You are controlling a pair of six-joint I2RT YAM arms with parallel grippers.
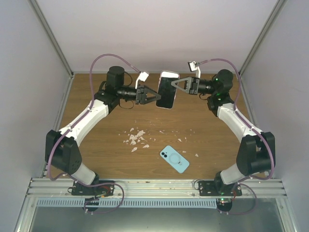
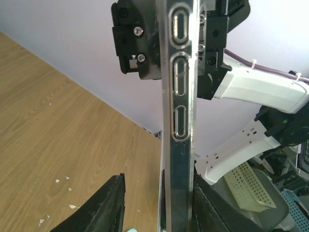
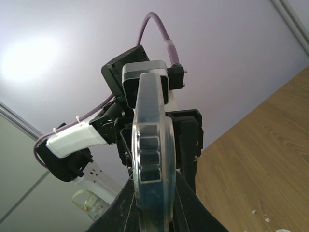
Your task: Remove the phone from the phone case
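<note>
A dark-screened phone in a clear case (image 1: 166, 92) hangs above the table, screen up in the top view. My right gripper (image 1: 175, 83) is shut on its right edge. In the right wrist view the clear case's side (image 3: 150, 159) fills the space between the fingers. From the left, my left gripper (image 1: 158, 96) reaches the lower left edge. In the left wrist view its fingers (image 2: 108, 205) stand apart on both sides of the case's edge (image 2: 179, 159), with a gap on the left side. Whether either finger touches it I cannot tell.
A light blue phone or case (image 1: 175, 159) with camera lenses lies on the wooden table (image 1: 120, 162) near the front. Torn pale scraps (image 1: 137, 137) are scattered mid-table. Both sides of the table are free.
</note>
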